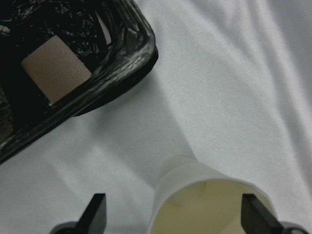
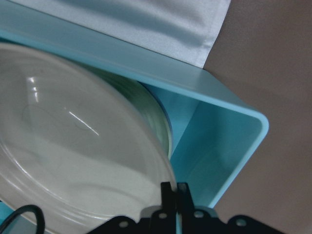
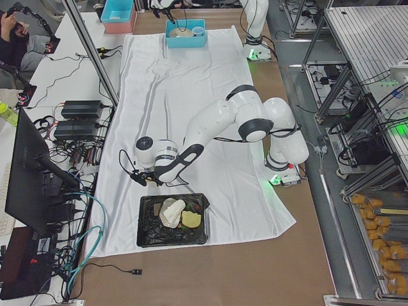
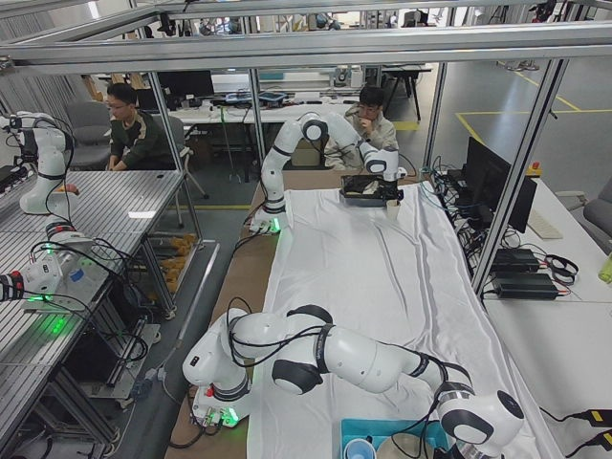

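Note:
A cream cup [image 1: 170,195] lies just outside the black bag-lined tray [image 3: 173,237] on the white cloth. In the left wrist view my left gripper is open, its fingers either side of the cup's left wall. At the other end, my right gripper is shut on the rim of a cream plate [image 2: 73,136] in the blue bin [image 3: 186,43]; a green dish [image 2: 156,122] shows under it.
The tray holds crumpled white matter, a yellow item [image 3: 190,219] and a brown square [image 1: 56,68]. The cloth between tray and bin is clear. A monitor [image 3: 25,185] and cables line the side.

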